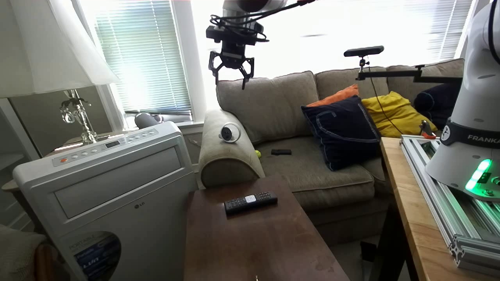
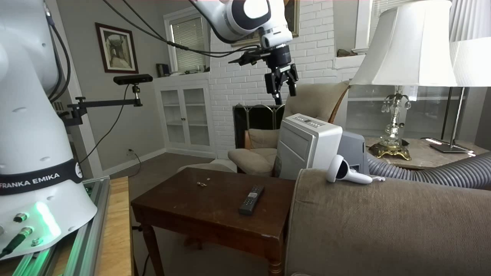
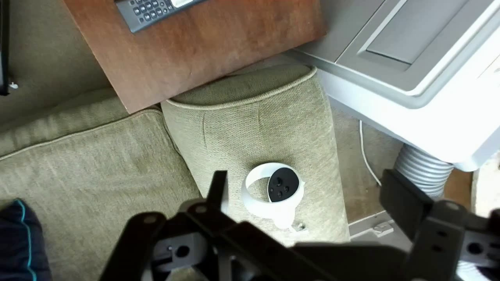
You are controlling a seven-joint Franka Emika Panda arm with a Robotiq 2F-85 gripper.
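Observation:
My gripper (image 1: 230, 86) is open and empty, hanging in the air well above the sofa arm. On top of that padded arm lies a white VR controller (image 1: 230, 133) with a ring and a dark round face. From the wrist, the controller (image 3: 273, 192) appears between my two spread fingers, some distance below them. A black remote (image 1: 250, 202) rests on the dark wooden side table (image 1: 253, 243). In the second exterior view my gripper (image 2: 285, 99) is high up in front of the white brick wall.
A white portable air conditioner (image 1: 108, 187) stands beside the sofa arm (image 3: 253, 136), with a lamp (image 2: 392, 115) behind it. Cushions and a small dark remote (image 1: 281, 152) lie on the sofa. A camera on a bracket (image 1: 363, 52) juts out near the robot base.

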